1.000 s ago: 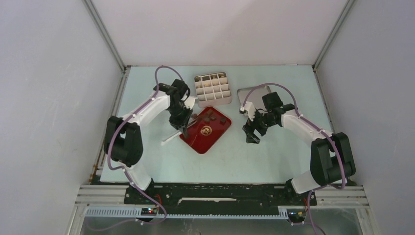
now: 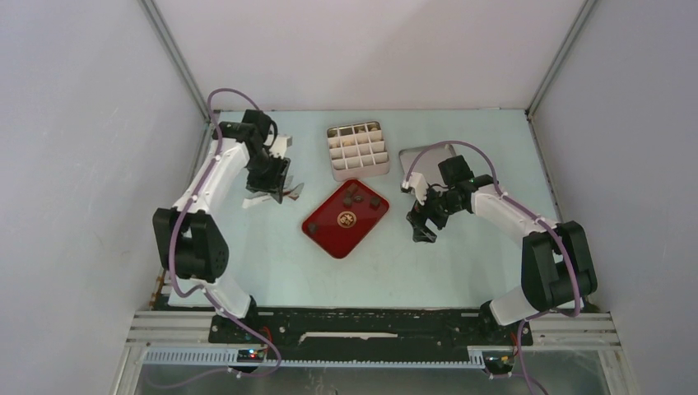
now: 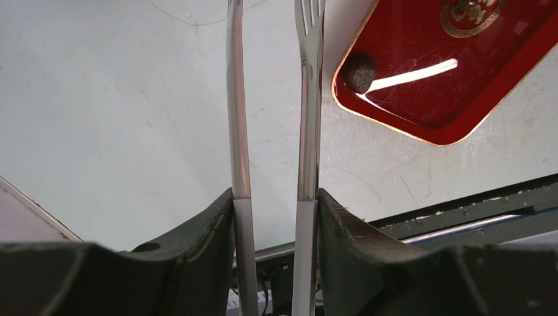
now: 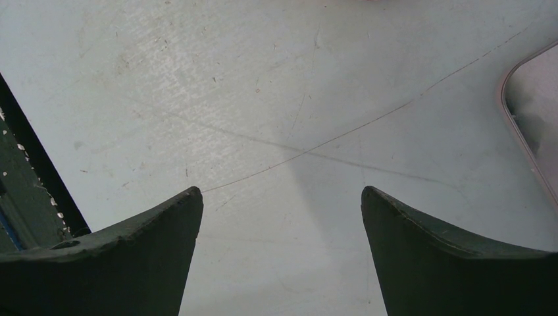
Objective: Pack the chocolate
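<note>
Dark chocolates lie in the red tray [image 2: 331,234], which has a gold emblem at its centre; one round piece [image 3: 358,73] sits in a corner in the left wrist view. A white compartmented box [image 2: 359,161] stands behind the tray, with pale items in some upper cells. My left gripper [image 2: 290,192], holding a pair of long metal tongs, hangs left of the tray, part open, with nothing visible between the tongs' tips. My right gripper [image 2: 416,225] stands open over bare table, right of the tray.
A grey empty tray [image 2: 411,158] lies at the back right, partly under the right arm. The front of the table [image 2: 370,280] is clear, and walls enclose the sides and back.
My left arm has drawn back leftward and up in the top view, away from over the red tray. The right arm has stayed essentially still.
</note>
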